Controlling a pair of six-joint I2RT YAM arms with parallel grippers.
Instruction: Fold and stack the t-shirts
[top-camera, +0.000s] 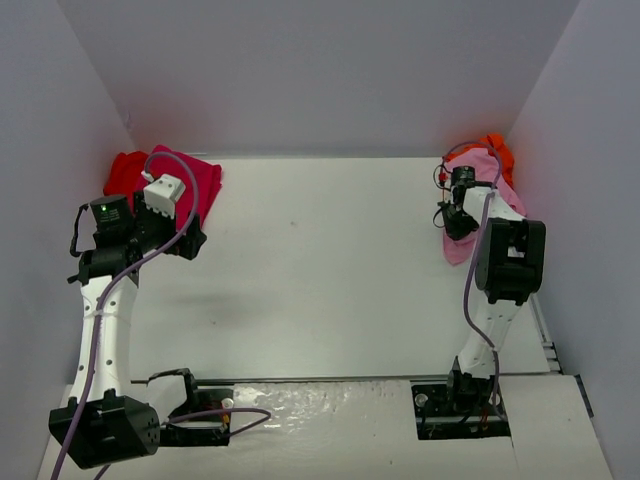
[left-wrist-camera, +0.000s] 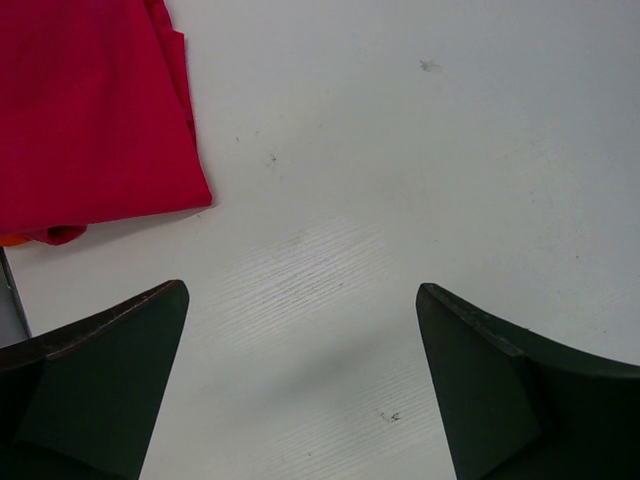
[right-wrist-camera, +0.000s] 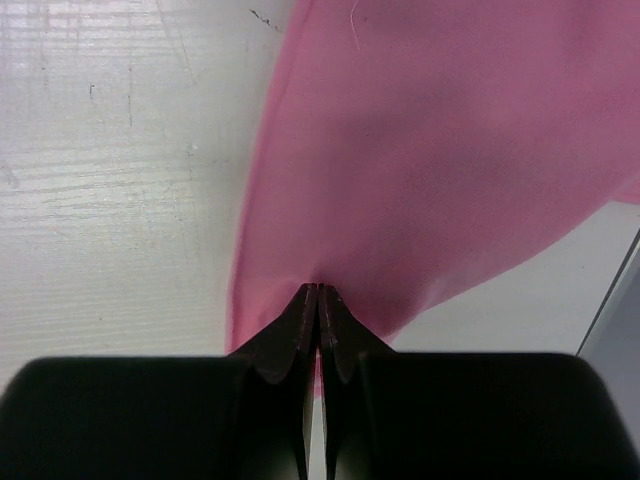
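A pink t-shirt (right-wrist-camera: 420, 150) lies at the right end of the table, spread over white surface in the right wrist view. My right gripper is shut on it close to its narrow near end, where the cloth puckers and darkens around the meeting fingertips. From above, the right arm partly covers this shirt. At the far left lies a folded dark red t-shirt (left-wrist-camera: 90, 110) with a brighter red cloth (top-camera: 124, 174) beside it. My left gripper stands open over bare table by that pile, nothing between its fingers.
An orange-red cloth (top-camera: 497, 150) shows behind the pink shirt in the far right corner. The middle of the white table (top-camera: 310, 270) is bare. Grey walls (top-camera: 330, 80) close off the back and both sides.
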